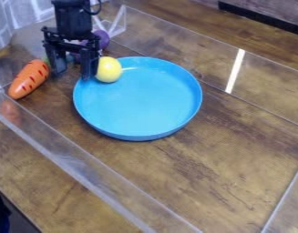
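Observation:
My black gripper [71, 47] is at the upper left, standing open over the objects left of the blue plate [138, 98]. A yellow round object [109, 69] sits on the plate's upper left edge. An orange carrot [28, 80] lies left of the plate. A purple object [100, 38] is behind the gripper, and the carrot's green leafy top is partly hidden by the fingers.
The plate's middle is empty. The wooden table [224, 173] is clear to the right and in front, with transparent walls or edges crossing it at left and right.

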